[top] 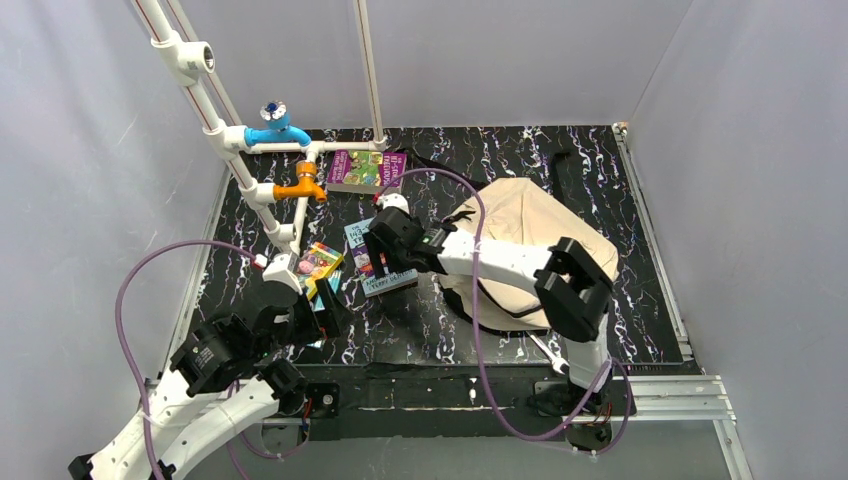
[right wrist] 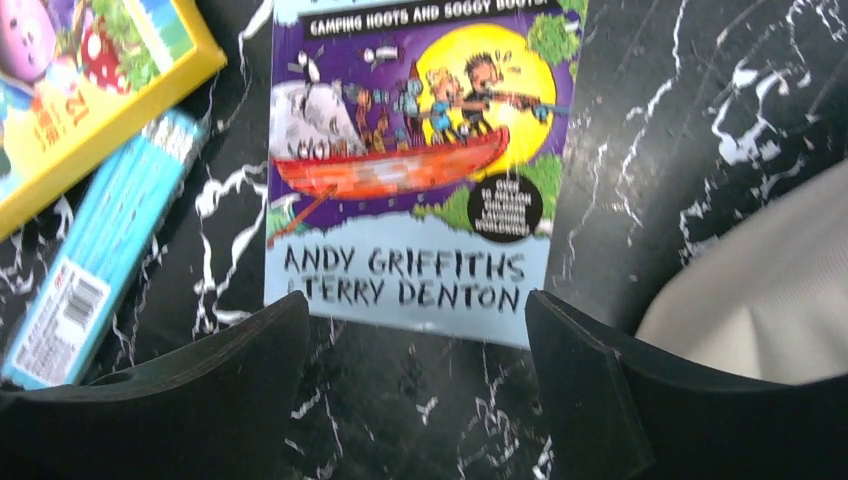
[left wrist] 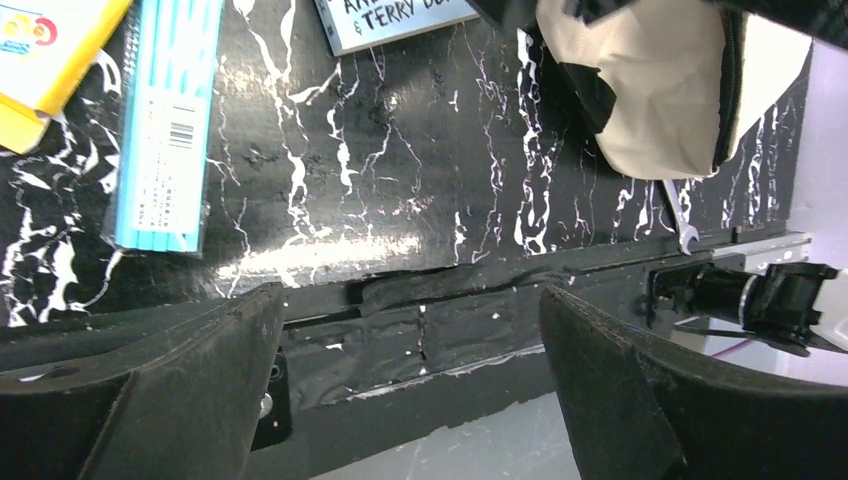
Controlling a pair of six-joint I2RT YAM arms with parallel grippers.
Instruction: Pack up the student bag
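In the top view the cream bag [top: 530, 215] lies on the right half of the black marbled table, partly covered by my right arm. Left of it, the treehouse book [right wrist: 405, 265] lies flat, cover up; my right gripper is open above its lower edge, nothing between the fingers. The purple book [top: 365, 172] lies at the back by the pipes. A yellow crayon box [right wrist: 110, 105] and a blue pencil pack [left wrist: 170, 140] lie at the left. My left gripper hangs open and empty over the table's front left.
White pipes with a blue tap [top: 278, 130] and an orange tap [top: 302, 186] rise at the left. A wrench [left wrist: 680, 218] lies by the bag's front. Bare table shows between the pencil pack and the bag.
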